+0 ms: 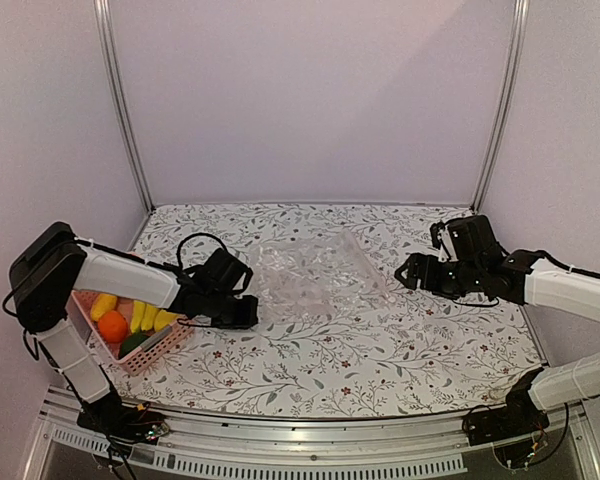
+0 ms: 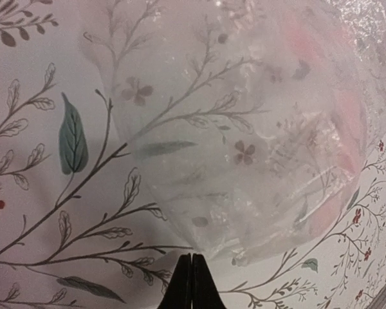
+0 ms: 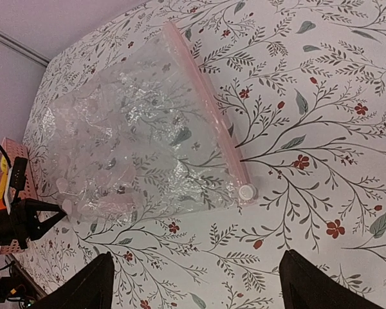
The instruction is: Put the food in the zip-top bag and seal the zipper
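Note:
A clear zip top bag (image 1: 305, 275) lies flat and looks empty, its pinkish zipper strip (image 3: 209, 106) on the right with a round white slider (image 3: 247, 192) at the near end. My left gripper is shut, its tips right at the bag's near left corner; whether any film is caught between them is unclear. Wide open, my right gripper hangs to the right of the bag with nothing between its fingers. The food, an orange (image 1: 113, 326), yellow bananas (image 1: 140, 315) and a green item (image 1: 133, 344), sits in a pink basket (image 1: 145, 360).
The left forearm (image 1: 130, 280) passes over the basket and hides part of it. Bare patterned tablecloth (image 1: 320, 370) spreads in front of the bag. A wall (image 1: 310, 110) rises behind the table.

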